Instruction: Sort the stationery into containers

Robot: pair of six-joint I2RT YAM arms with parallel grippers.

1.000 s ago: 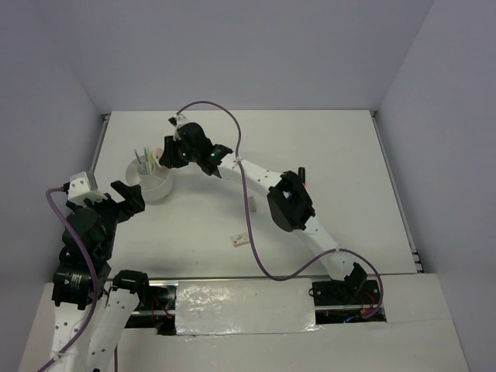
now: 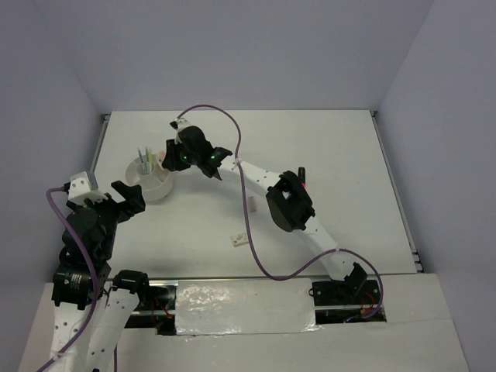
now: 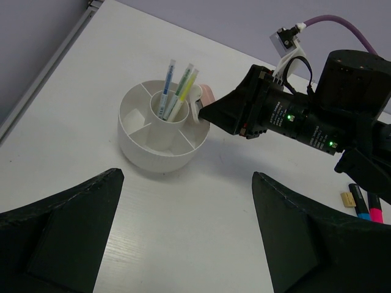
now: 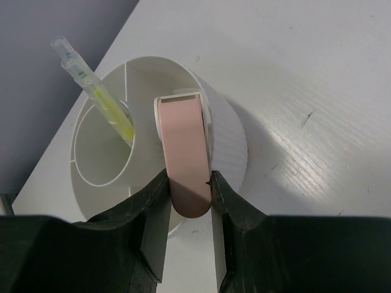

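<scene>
A white round organizer (image 3: 137,146) with divided compartments stands at the table's left. Several slim highlighters (image 3: 166,91) lean in its central cup. My right gripper is shut on a pink-and-white block-shaped item (image 4: 184,143). The item's far, white end is inside an outer compartment, near the wall; its near pink end sits between the fingertips. Whether it touches the compartment's floor is hidden. Off to the front left of the organizer, my left gripper (image 2: 133,199) hangs open and empty.
Toward the table's right side lie dark markers (image 3: 374,207) and a small tan block (image 3: 348,199). A pale eraser-like piece (image 2: 240,240) and a small grey-beige piece (image 2: 252,204) rest mid-table. Bare table surrounds the organizer's front.
My right gripper and the pink-and-white item have shifted very slightly right and toward the front. The highlighters' lean has changed a little. The left arm is still.
</scene>
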